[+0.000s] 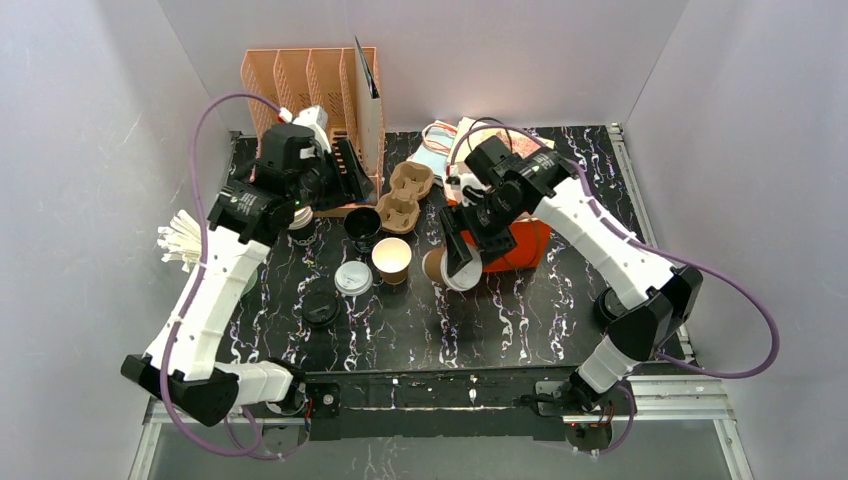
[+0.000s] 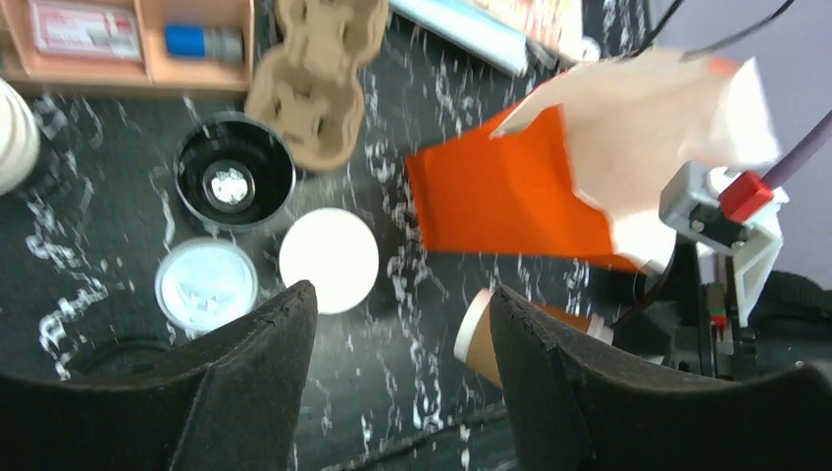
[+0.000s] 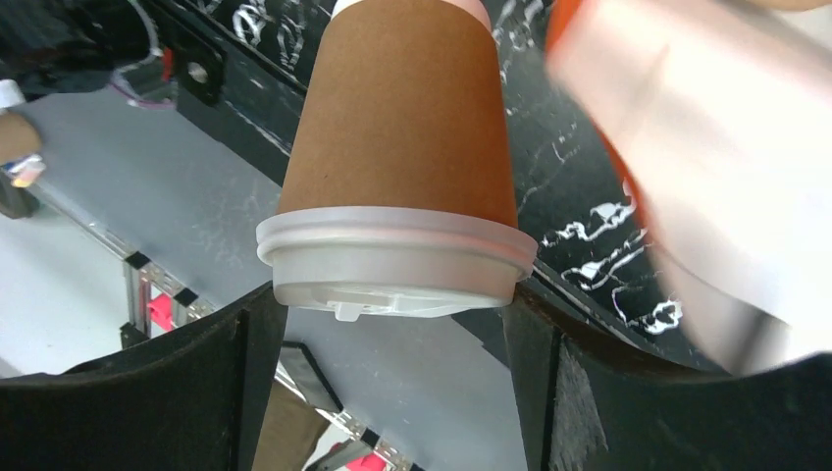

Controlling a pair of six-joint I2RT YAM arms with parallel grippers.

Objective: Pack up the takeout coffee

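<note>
A lidded kraft coffee cup (image 1: 435, 264) (image 3: 392, 128) lies tilted between the fingertips of my right gripper (image 1: 461, 250), its white lid toward the fingers. The orange paper bag (image 1: 525, 245) (image 2: 471, 206) stands behind it. My left gripper (image 1: 345, 175) is part open with nothing between its fingers, above the left side of the counter. An uncovered paper cup (image 1: 392, 262), white lid (image 1: 353, 278) and brown cup carrier (image 1: 399, 210) rest on the counter.
A pink organizer (image 1: 285, 75) stands at the back left, with straws (image 1: 180, 240) at the left. Black lids (image 1: 320, 307) and a black cup (image 1: 362, 228) are nearby. The front middle counter is clear.
</note>
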